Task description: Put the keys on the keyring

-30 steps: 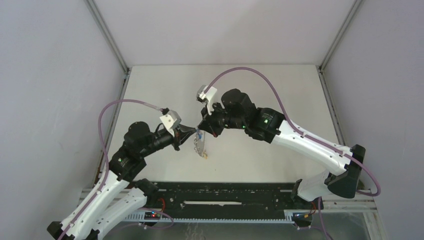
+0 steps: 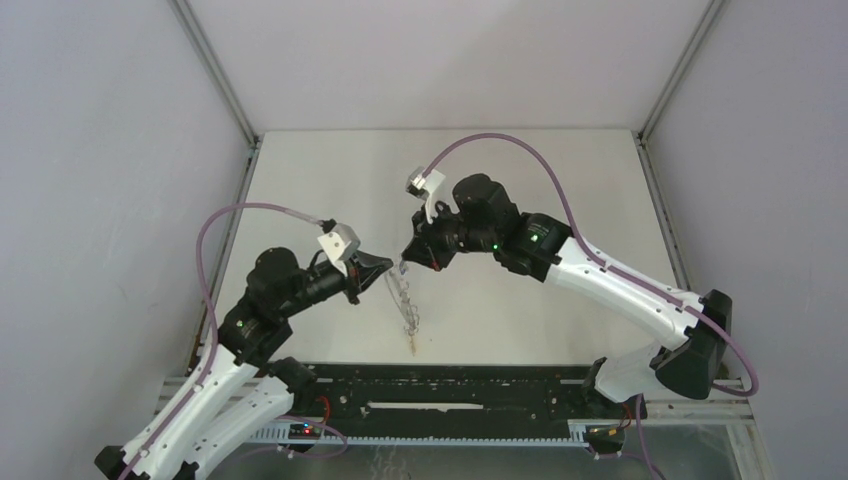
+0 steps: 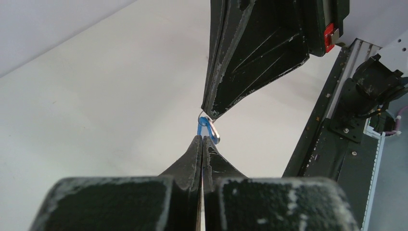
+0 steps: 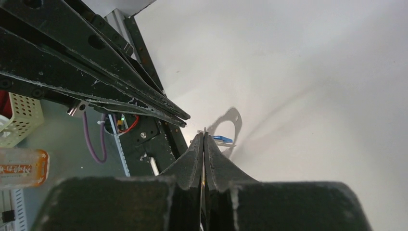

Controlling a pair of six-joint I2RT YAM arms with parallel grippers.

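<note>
In the top view my left gripper [image 2: 391, 263] and right gripper [image 2: 405, 262] face each other closely over the table. The right one is shut on a thin silver ring [image 3: 200, 115], which comes out between its fingertips in the left wrist view. A blue piece [image 3: 204, 126] and a silver metal piece [image 3: 212, 131] hang from that ring. Below the tips in the top view, a blurred pale string [image 2: 405, 302] hangs toward the front; I cannot tell which parts are keys. My left gripper is shut, with nothing showing between its fingers, just short of the hanging pieces.
The white table [image 2: 520, 320] is otherwise bare around the arms. A dark rail [image 2: 450, 375] runs along its front edge. In the right wrist view, a bottle [image 4: 21, 167] and a cream basket [image 4: 24, 118] stand off the table.
My right gripper has shifted slightly right, widening the gap to the left tips. The hanging string has swung and now reaches farther toward the front. The left arm is almost still.
</note>
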